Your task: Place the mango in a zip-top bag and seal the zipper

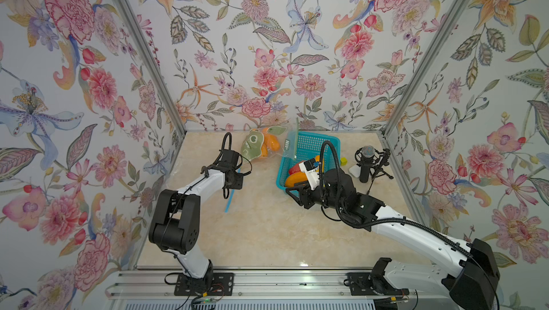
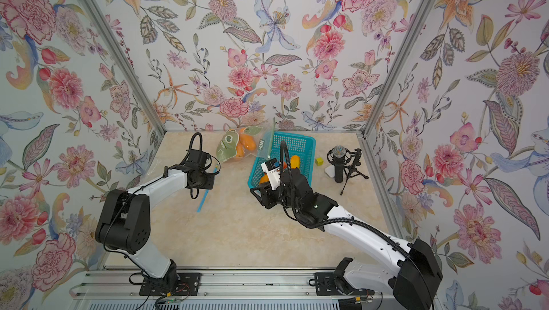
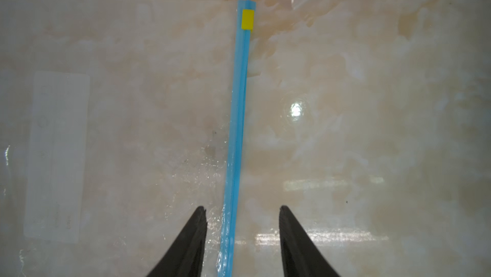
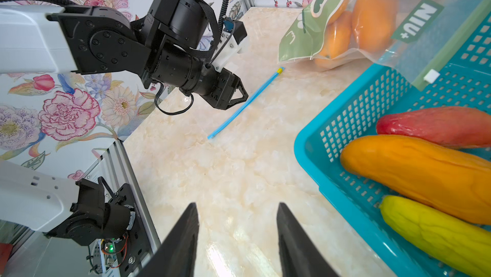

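Observation:
A clear zip bag lies flat on the left of the table, its blue zipper strip running lengthwise with a yellow slider at the far end. Above that strip is my left gripper, open and empty. My right gripper is also open with nothing between its fingers, over the table at the basket's near left side. Another bag, green-printed and see-through, holds orange mangoes and leans on the basket's edge; its white slider hangs over the basket.
The teal basket holds a red item, an orange long fruit and a yellow-green one. A dark stand is at the back right. The table's front middle is clear.

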